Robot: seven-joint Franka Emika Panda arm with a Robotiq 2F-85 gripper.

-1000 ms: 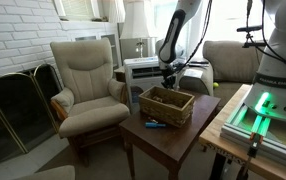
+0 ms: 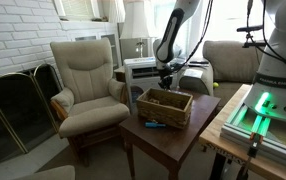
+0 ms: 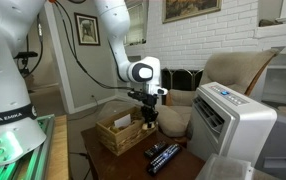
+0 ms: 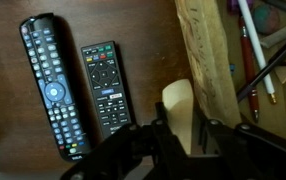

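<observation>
In the wrist view, my gripper is shut on a tan, rounded object (image 4: pixel 178 100); what the object is cannot be told. It is held right beside the basket's rim (image 4: pixel 205 65), over the dark table. Exterior view 2 has the gripper (image 3: pixel 149 106) low at the side of the woven basket (image 3: pixel 116 138). From exterior view 1, the gripper (image 2: pixel 165 82) appears at the basket's far side, its fingertips partly hidden.
Two remotes, a longer black one (image 4: pixel 55 90) and a smaller one (image 4: pixel 107 85), lie on the table. Pens (image 4: pixel 258 50) and other small items are inside the basket. A blue item (image 2: pixel 156 125) lies before the basket. An armchair (image 2: pixel 87 75) stands nearby.
The arm has come down slightly at the basket's far side over the last second. The basket and the blue item have stayed where they were.
</observation>
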